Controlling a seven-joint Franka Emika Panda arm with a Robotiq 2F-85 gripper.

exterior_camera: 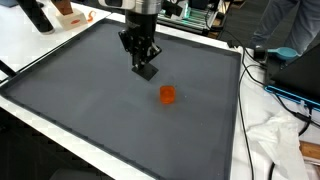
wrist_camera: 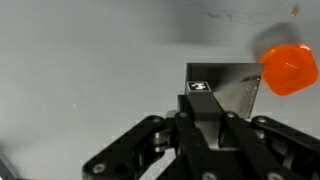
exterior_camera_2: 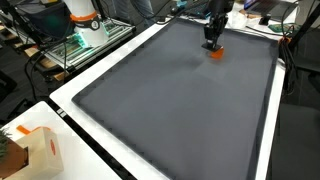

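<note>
A small orange cup (exterior_camera: 167,94) stands on the dark grey table, and its round orange shape (wrist_camera: 289,69) fills the upper right of the wrist view. My gripper is shut on a square plate (wrist_camera: 238,84), dark outside with a shiny metallic face. In exterior view 1 the plate (exterior_camera: 148,71) hangs from the gripper (exterior_camera: 140,62), behind and left of the cup. Exterior view 2 has the gripper (exterior_camera_2: 211,43) close to the orange cup (exterior_camera_2: 217,54). Part of the plate is hidden by the fingers.
The grey tabletop (exterior_camera: 95,95) is widely bare on the left and in front. White crumpled cloth or plastic (exterior_camera: 273,140) lies off the table's right side. Cables (exterior_camera: 285,92) run along that side too.
</note>
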